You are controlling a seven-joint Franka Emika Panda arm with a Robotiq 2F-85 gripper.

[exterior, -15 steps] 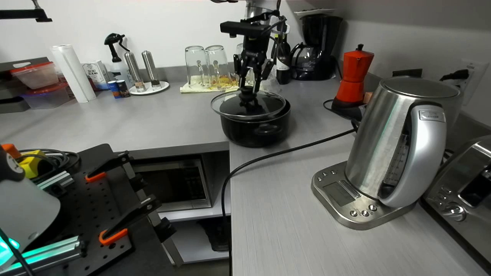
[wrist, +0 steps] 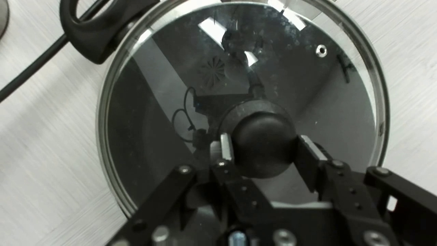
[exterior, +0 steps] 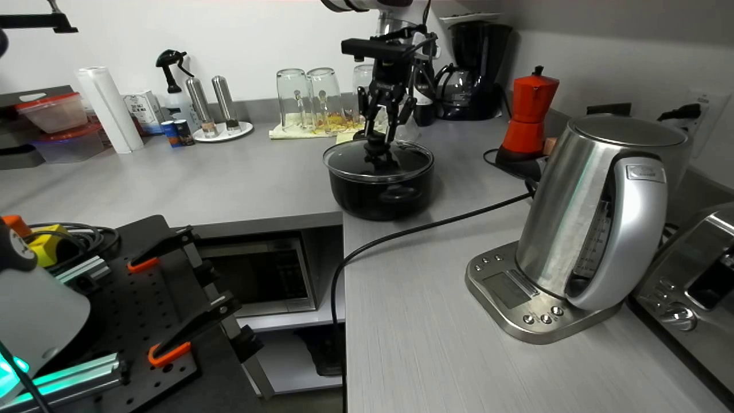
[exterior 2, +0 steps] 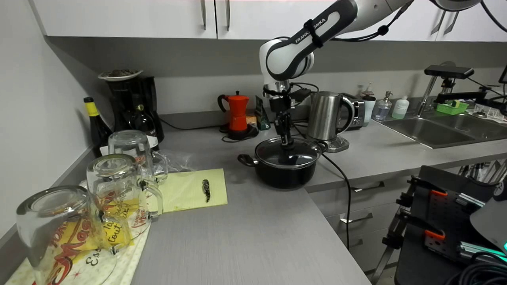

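Observation:
A glass lid (exterior: 347, 159) with a steel rim lies over the top of the black pot (exterior: 382, 199), its edge close to lined up with the pot's rim. My gripper is shut on the lid's round black knob (wrist: 264, 139), one finger on either side. In exterior view 2, the gripper (exterior 2: 287, 141) comes straight down onto the middle of the lid (exterior 2: 304, 152), and the pot (exterior 2: 285, 176) stands upright on the counter. The inside of the pot cannot be made out through the dark glass.
A steel kettle (exterior: 585, 213) and a red moka pot (exterior: 528, 113) stand nearby. A black cable (exterior: 426, 226) runs past the pot and over the counter's edge. Glass mugs (exterior 2: 121, 180) sit on a cloth beside a yellow cloth (exterior 2: 183, 192). The counter (exterior 2: 228, 242) before them is free.
With the knob held, my gripper has shifted a little right and down in exterior view 1. The lid, previously offset to the left, now sits more squarely over the pot.

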